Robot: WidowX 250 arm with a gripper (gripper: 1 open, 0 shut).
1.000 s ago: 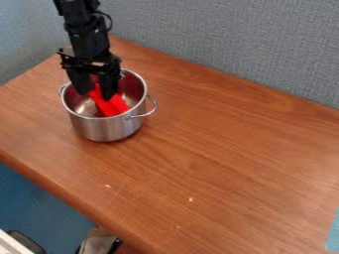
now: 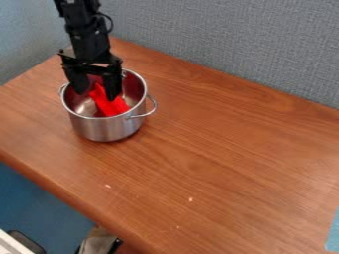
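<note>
A steel pot (image 2: pixel 103 127) with side handles stands at the left of the wooden table. Inside it lies a bright red object (image 2: pixel 110 105), its shape partly hidden. My black gripper (image 2: pixel 95 87) reaches down from above into the pot's mouth, its fingers open over the red object. Whether they touch it I cannot tell.
The table (image 2: pixel 225 159) is clear to the right of the pot. Grey padded walls stand behind it. At the lower left, beyond the table's front edge, are a blue floor and some small objects.
My gripper has shifted very slightly over the pot; the pot stands where it was.
</note>
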